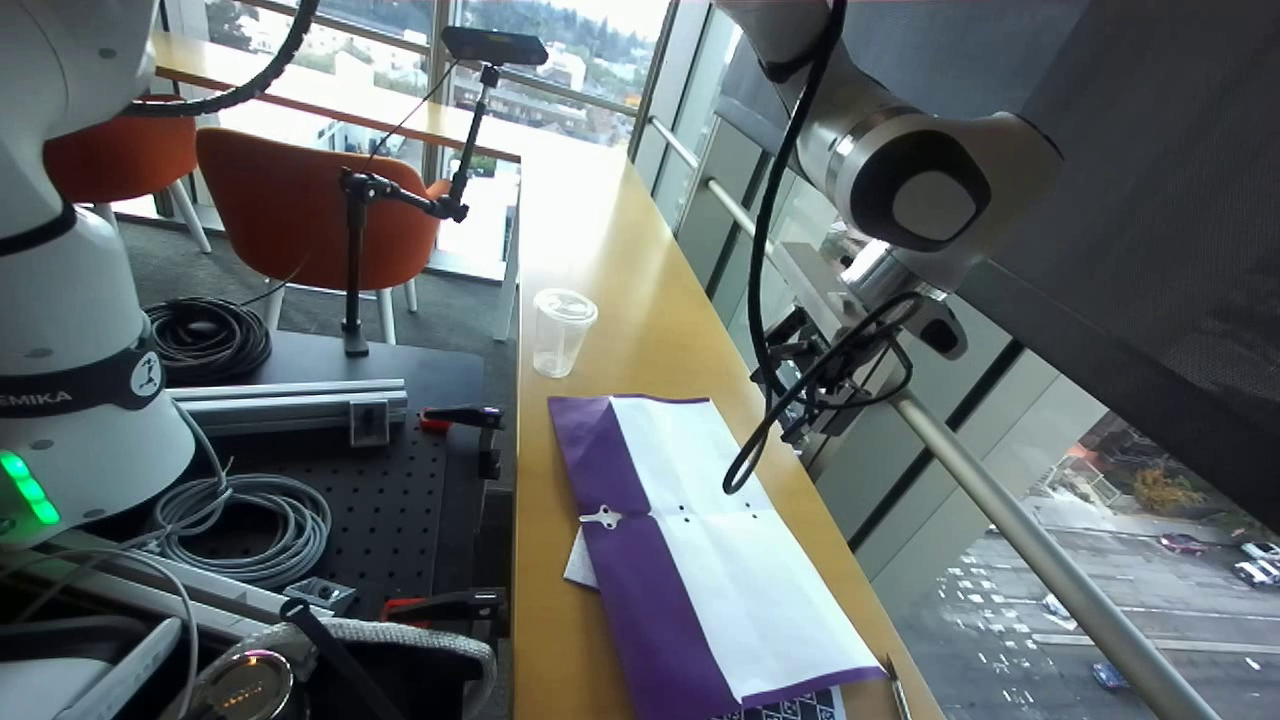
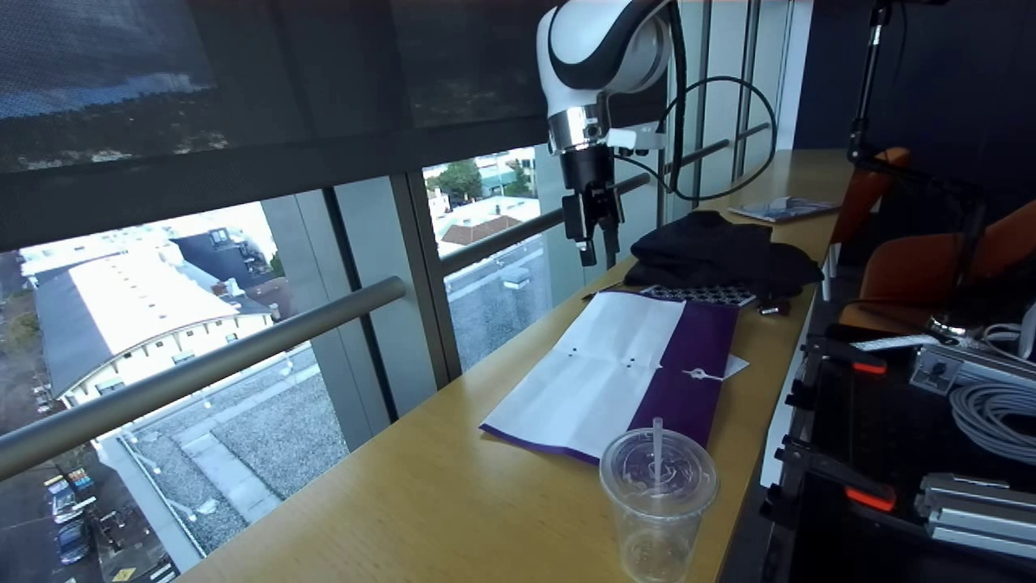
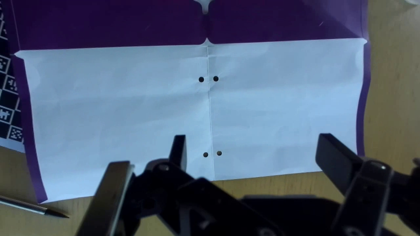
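Note:
A large purple-and-white paper folder [image 1: 720,516] lies unfolded on the narrow wooden table, its white inside facing up, with small dark holes along the middle crease. In exterior view 2 my gripper [image 2: 599,254] hangs above the table's window side, pointing down and apart from the paper. The wrist view looks down on the white panels [image 3: 118,118], with the dark fingers [image 3: 334,161] spread wide across the lower part. The gripper is open and nothing shows between its fingers. A clear plastic cup with a lid [image 1: 561,334] stands upright beyond the folder's far end.
A pen [image 3: 33,206] lies by the folder's window-side corner. Partly under the folder is a patterned black-and-white board [image 3: 8,98]. Dark cloth [image 2: 714,251] is heaped behind it. A metal railing [image 1: 1020,516] runs along the window. Bare tabletop [image 2: 418,495] lies beside the cup.

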